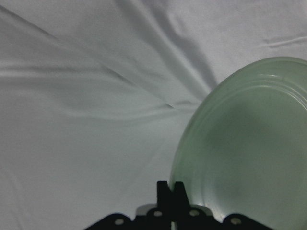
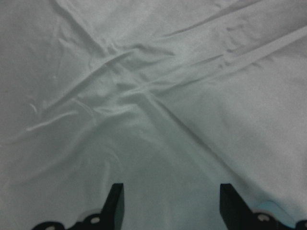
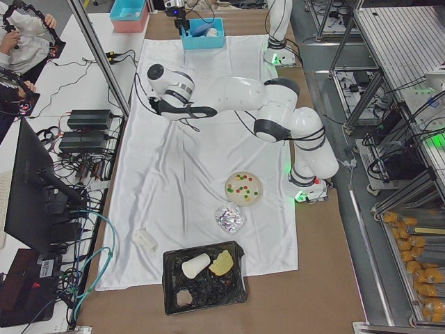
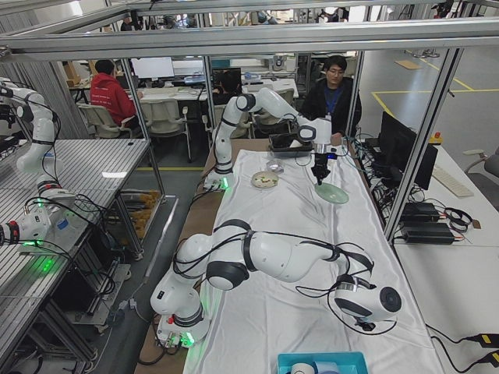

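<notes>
A pale green plate (image 4: 334,195) hangs or lies at the white cloth; it fills the right of the left wrist view (image 1: 249,153). My left gripper (image 4: 318,181) is shut on its rim, fingertips (image 1: 170,187) close together at the edge. In the camera left view that arm hides the plate. My right gripper stands open over bare cloth, nothing between its fingers.
A round dish with small coloured pieces (image 3: 243,181), crumpled foil (image 3: 229,217) and a black tray (image 3: 236,292) with several items are on the left arm's side. A blue bin (image 3: 201,43) stands at the other end. The cloth's middle is clear.
</notes>
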